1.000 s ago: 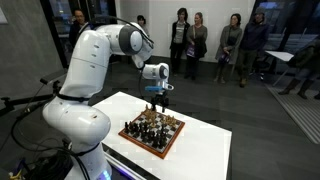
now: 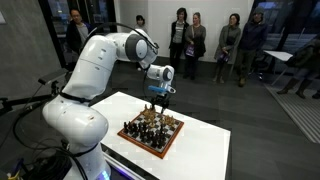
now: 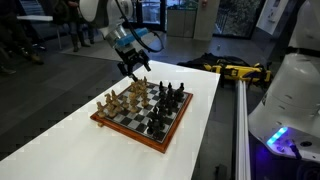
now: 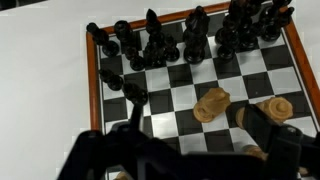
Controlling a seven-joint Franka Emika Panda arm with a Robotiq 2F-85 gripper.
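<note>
A wooden-framed chessboard [image 3: 130, 131] carries dark and light chess pieces. My gripper is open above the board, its two dark fingers spread wide apart. In the wrist view a light brown piece [image 4: 211, 105] shows just beyond the gap, toward the dark pieces. Another light piece [image 4: 277, 108] appears close to the right finger. Dark pieces [image 4: 193, 38] crowd the far side in that view, and a lone dark piece [image 4: 135, 94] stands forward at the left. Exterior view 2 has the gripper [image 3: 134, 68] over the light pieces [image 3: 133, 98]. I see nothing held.
The white table [image 2: 200, 150] is bare to the right of the board. Several people [image 2: 196, 40] stand in the background, behind the arm. A black mat with a yellow-and-black strip [image 3: 235, 72] lies beyond the table in exterior view 2.
My gripper has shifted slightly to the right in exterior view 1, still above the board. The pieces show no visible movement.
</note>
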